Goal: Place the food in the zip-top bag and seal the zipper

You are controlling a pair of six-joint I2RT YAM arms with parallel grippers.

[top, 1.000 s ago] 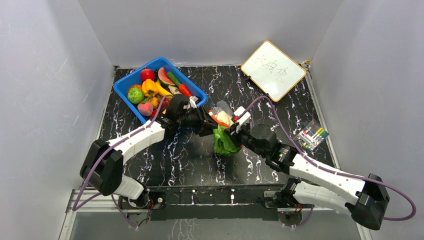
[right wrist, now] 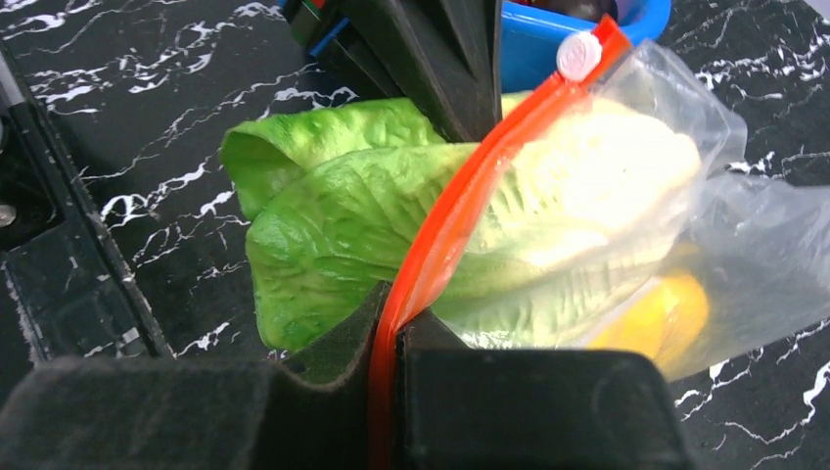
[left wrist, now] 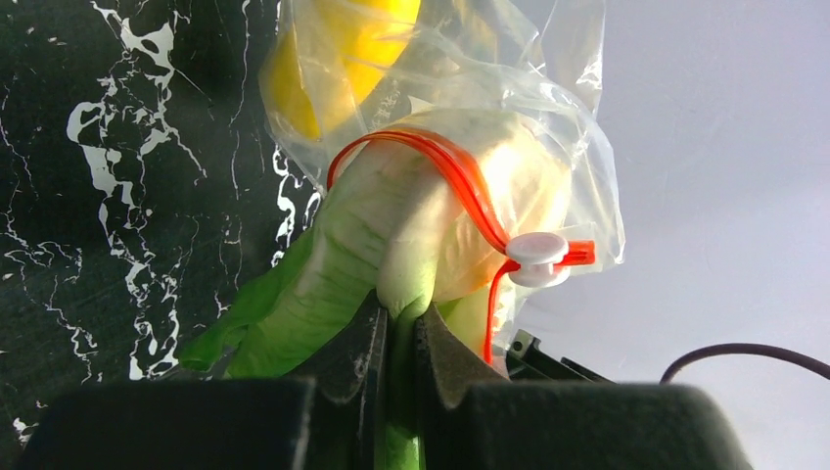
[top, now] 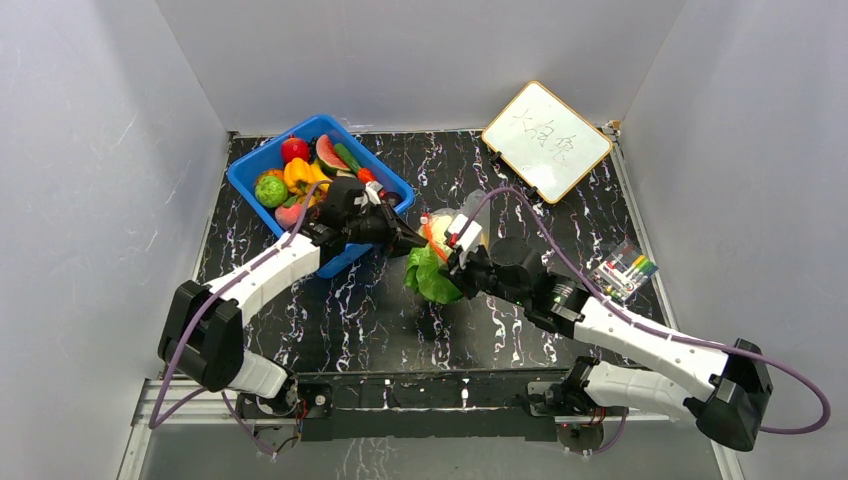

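A leafy green cabbage (right wrist: 333, 211) is partly inside the clear bag (left wrist: 587, 166), its pale base within and its leaves sticking out past the red zipper strip (right wrist: 445, 230). Deeper in the bag shows a yellow item (left wrist: 343, 64). My left gripper is shut on the cabbage, pinching a pale green rib at the bag's mouth. On the opposite side, my right gripper is shut with the red strip between its fingers. A white slider (left wrist: 537, 258) sits near one end of the strip. Both grippers meet around the bag in the top view.
Behind my left arm stands a blue basket (top: 245, 190) full of toy fruit and vegetables. A whiteboard (top: 547, 140) lies at the back right, and a pack of markers (top: 623, 270) at the right edge. The front middle of the dark table is clear.
The bag and cabbage have shifted a little left, with my right gripper moving the same way. My left gripper is slightly farther back and nearer the basket.
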